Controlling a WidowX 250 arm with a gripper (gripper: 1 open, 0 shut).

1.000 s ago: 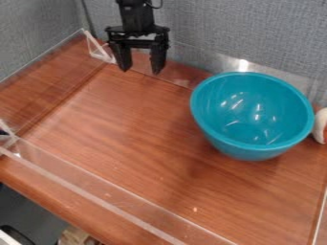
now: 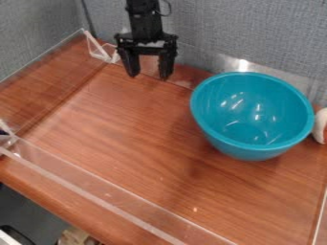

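My black gripper [image 2: 148,59] hangs at the back centre of the wooden tray floor [image 2: 115,144], its two fingers spread apart with nothing visible between them. A large teal bowl [image 2: 251,117] sits at the right, apart from the gripper, with its inside looking empty.
Clear plastic walls edge the tray, and grey padded walls [image 2: 243,33] stand behind and at left. A pale object [image 2: 319,125] is partly visible at the right edge, beside the bowl. The middle and front of the wooden floor are clear.
The gripper has shifted slightly rightward and a little downward in the view. The bowl and the rest of the scene look unchanged.
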